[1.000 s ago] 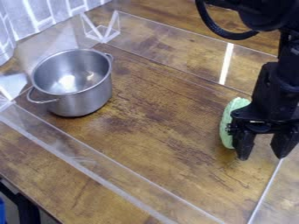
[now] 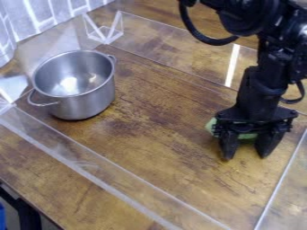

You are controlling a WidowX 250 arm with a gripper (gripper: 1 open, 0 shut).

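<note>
My black gripper (image 2: 247, 144) is low over the wooden table (image 2: 150, 153) at the right, with its fingers around or just over a pale green object (image 2: 214, 127) that lies on the wood. The object is mostly hidden behind the gripper, and I cannot tell whether the fingers hold it. A steel pot (image 2: 74, 84) with side handles stands at the left.
Clear acrylic strips and panels border the work area at the back, left, front and right. A white cloth hangs at the back left. The middle of the table between pot and gripper is bare.
My gripper has moved left and slightly toward the front, now covering more of the green object. The pot has not moved.
</note>
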